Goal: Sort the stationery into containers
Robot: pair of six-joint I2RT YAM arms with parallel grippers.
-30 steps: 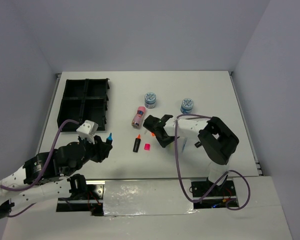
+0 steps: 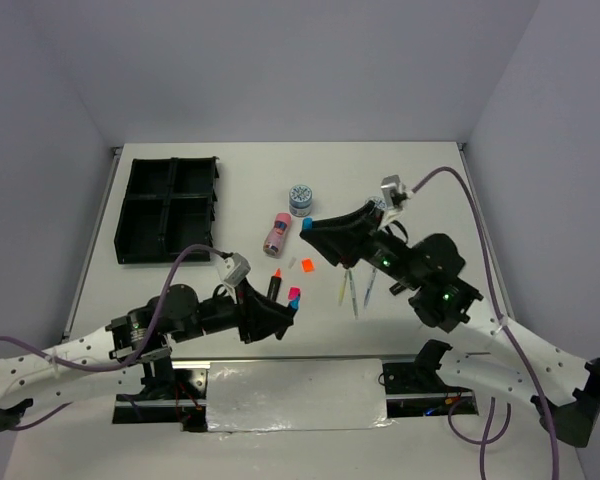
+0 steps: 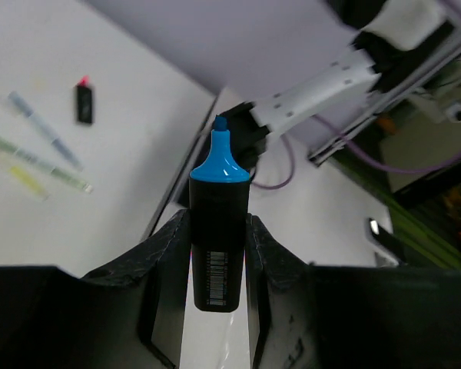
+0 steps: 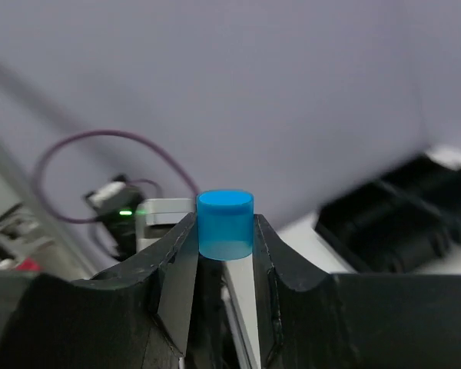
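A black marker with a blue shoulder and bare blue tip stands upright in my left gripper, which is shut on its body. In the top view its blue end shows over the front middle of the table. A small blue cap sits between the fingers of my right gripper, raised above the table and shut on it. The black compartment tray is at the back left. Two blue-and-white pots stand at the back; the middle one is clear, the other partly behind my right arm.
A pink cylinder, a black marker with an orange cap, a pink block and an orange square lie mid-table. Thin pens and another black marker lie to the right. Back middle is taken by a blue-and-white pot.
My left gripper has moved right with the blue-tipped marker, now near the pink block. The right gripper has risen from low over the table, and the blue cap now shows in it.
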